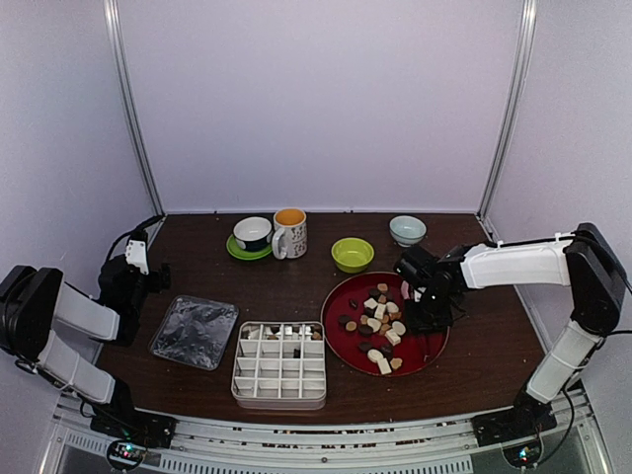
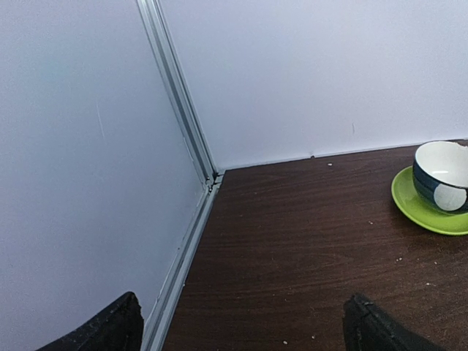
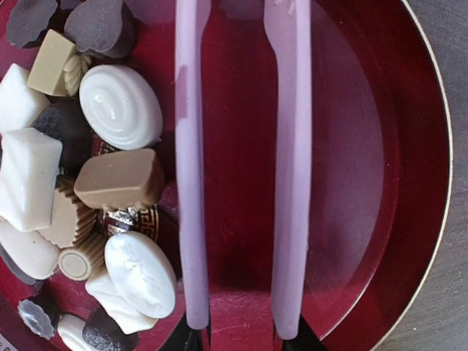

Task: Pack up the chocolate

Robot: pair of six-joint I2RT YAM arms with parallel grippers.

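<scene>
Assorted chocolates (image 3: 119, 105) lie on the red plate (image 1: 352, 353), white, brown and dark. Over the plate's right part, my right gripper (image 1: 423, 311) is lowered around pink tongs (image 3: 291, 183), whose two arms stand apart; the gripper's fingertips show at the bottom edge of the right wrist view, either side of the tongs' lower ends. A compartment tray (image 1: 278, 393) sits left of the plate, with some pieces in its back cells. My left gripper stands open and empty at the table's left side.
A clear lid (image 1: 194, 332) lies left of the tray. Along the back stand a bowl (image 1: 252, 231) on a green saucer (image 2: 413, 212), a mug (image 1: 290, 233), a green bowl (image 1: 353, 255) and a pale blue bowl (image 1: 408, 229). The back-left table is clear.
</scene>
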